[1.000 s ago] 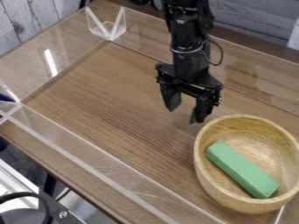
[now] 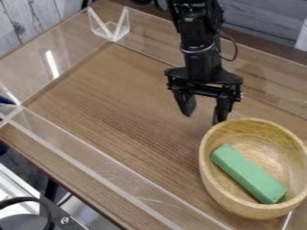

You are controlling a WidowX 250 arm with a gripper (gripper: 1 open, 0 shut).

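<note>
The black robot gripper (image 2: 204, 106) hangs from the top centre over the wooden table, just above and behind a round beige bowl (image 2: 278, 144). Its fingers stand apart, with nothing visible between them. A green rectangular block (image 2: 249, 172) lies inside the bowl at the lower right.
The table (image 2: 120, 126) is bare across the middle and left. Clear plastic brackets sit at its back left corner and along the left edge. A black cable and dark round object are at the lower left, and a white wall is at the top right.
The arm and gripper have shifted slightly to the right and turned, now sitting by the back left of the bowl. The bowl and green block have not moved.
</note>
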